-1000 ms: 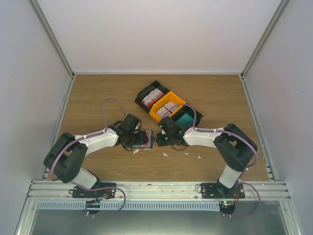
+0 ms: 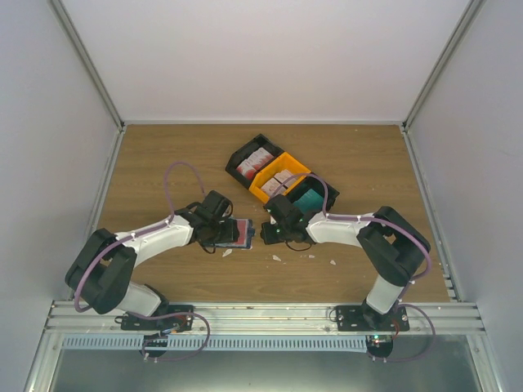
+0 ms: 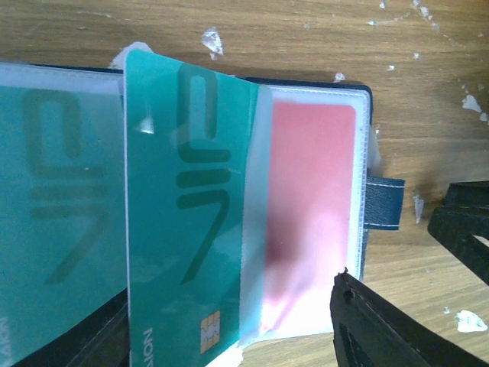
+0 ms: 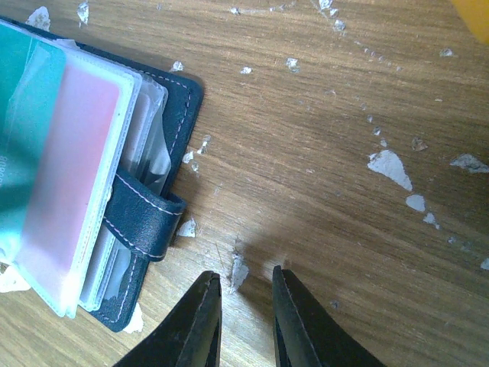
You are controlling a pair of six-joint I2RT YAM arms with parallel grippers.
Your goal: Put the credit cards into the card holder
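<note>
The navy card holder (image 4: 145, 206) lies on the table with clear sleeves and a strap on its right edge. In the left wrist view a teal card (image 3: 183, 199) stands out over a pink card (image 3: 306, 199), beside another teal card (image 3: 53, 191). My left gripper (image 2: 221, 231) is over the holder, its fingers part open; whether anything lies between them is unclear. My right gripper is part open just right of the holder, over bare wood, with nothing between its fingers.
Behind the grippers stand a black bin (image 2: 234, 162) with red-white cards, an orange bin (image 2: 296, 165) with pale cards and a black bin (image 2: 329, 189) with teal cards. The outer table is clear.
My left arm has shifted slightly left over the holder. The right arm and the bins look unchanged.
</note>
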